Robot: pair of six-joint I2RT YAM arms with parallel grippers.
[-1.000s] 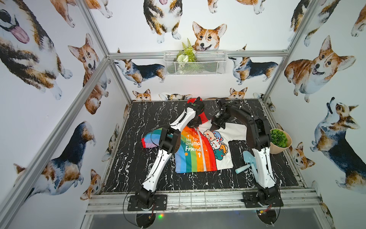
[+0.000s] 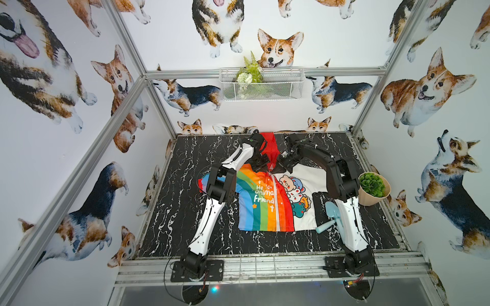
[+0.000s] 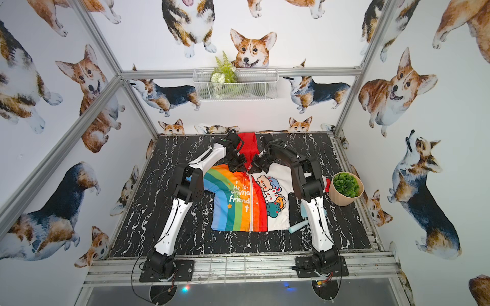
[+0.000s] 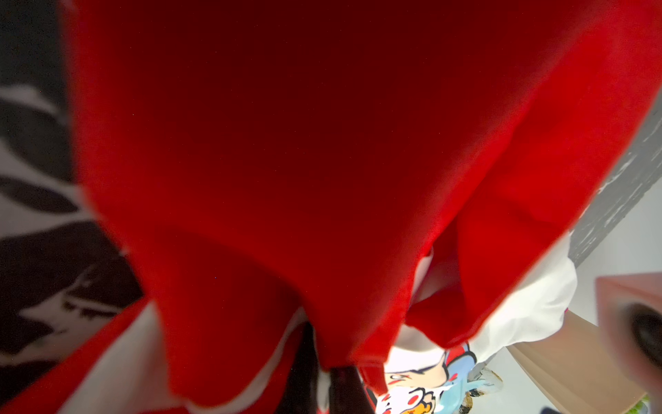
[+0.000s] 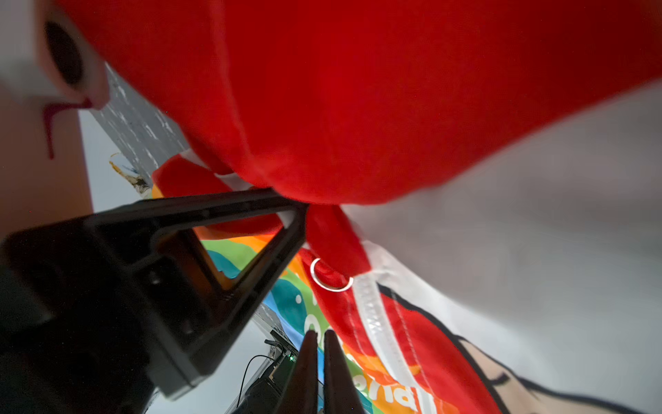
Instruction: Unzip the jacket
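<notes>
The jacket (image 2: 262, 204), half rainbow-striped and half white with cartoon animals, lies on the table with its red hood (image 2: 270, 145) at the back. Its pale zipper (image 2: 275, 201) runs down the front, closed as far as visible. My left gripper is shut on red cloth of the jacket near the collar. In the right wrist view, a pale ring pull (image 5: 332, 286) hangs just below the left gripper's fingertips (image 5: 293, 224). Close beside it, my right gripper is shut, only a narrow slit showing; what lies between its fingers cannot be made out.
A light-blue tool (image 2: 326, 224) lies right of the jacket, partly under the right arm. A potted plant (image 2: 374, 188) stands at the right edge. Bare black marbled table (image 2: 173, 204) is at the left.
My right gripper has moved left to the collar beside the left gripper. The jacket has shifted slightly right, and more of the red hood shows at the back.
</notes>
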